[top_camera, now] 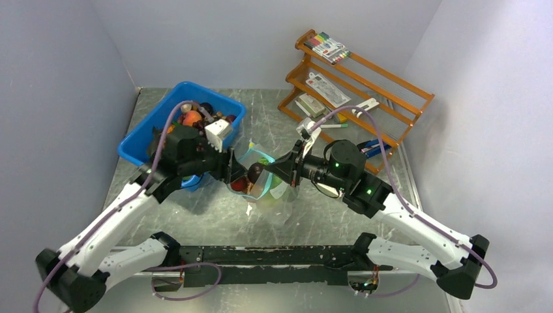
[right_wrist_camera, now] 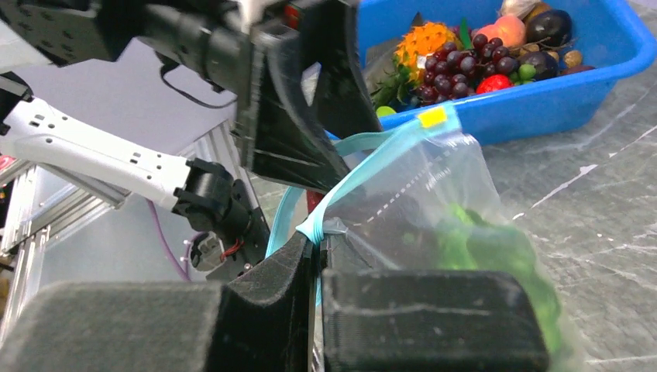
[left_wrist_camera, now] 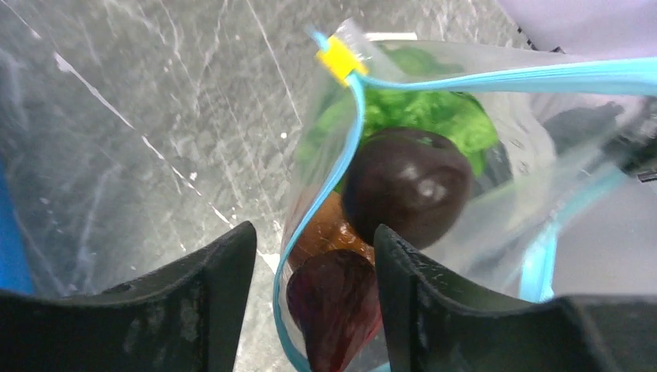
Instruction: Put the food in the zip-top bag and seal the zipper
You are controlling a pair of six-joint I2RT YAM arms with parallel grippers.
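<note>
A clear zip top bag (top_camera: 282,202) with a light blue zipper rim (left_wrist_camera: 350,147) stands with its mouth spread between my arms. Inside are a dark round fruit or vegetable (left_wrist_camera: 407,186), a dark red food piece (left_wrist_camera: 331,302) and green leafy food (left_wrist_camera: 434,112). My left gripper is part open at the bag's left side, with the blue rim running between its fingers and no visible grip on it. My right gripper is shut on the opposite stretch of rim, where the blue strip bunches at its fingertips.
A blue bin (top_camera: 176,95) of toy fruit and vegetables stands behind the left arm. At the back right is a wooden rack (top_camera: 365,62) holding markers and stationery. Grey tabletop (top_camera: 261,111) lies clear between bin and rack.
</note>
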